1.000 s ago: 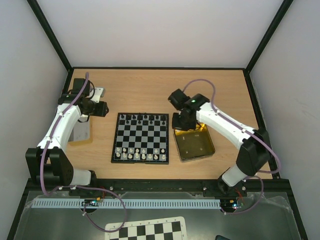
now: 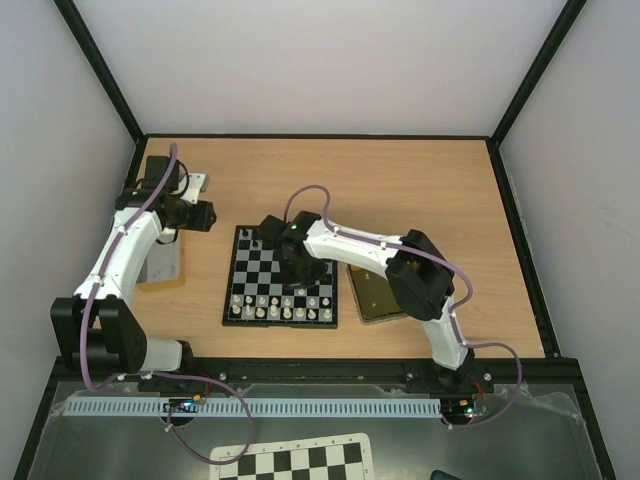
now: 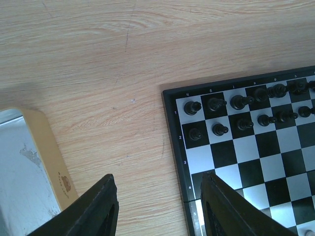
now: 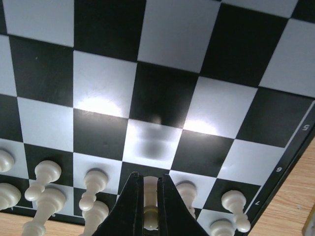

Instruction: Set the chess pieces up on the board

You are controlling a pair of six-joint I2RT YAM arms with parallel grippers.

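The chessboard (image 2: 248, 267) lies mid-table, black pieces (image 3: 216, 103) on its far two rows and white pieces (image 4: 96, 180) on its near two. In the right wrist view my right gripper is shut on a white chess piece (image 4: 150, 216), whose lower end hangs between the fingers. It hovers over the near side of the board, in line with a gap between white pieces of the front row; the square beneath is partly hidden. My left gripper stands open and empty beside the board's left edge.
A gold tray (image 2: 375, 295) sits right of the board, partly under the right arm. At far left lies a pale-lined tray (image 3: 59, 169) with a tan rim. Bare wooden table (image 2: 420, 180) stretches behind the board.
From beside the gold tray, the right arm has swung left over the board, carrying the white piece.
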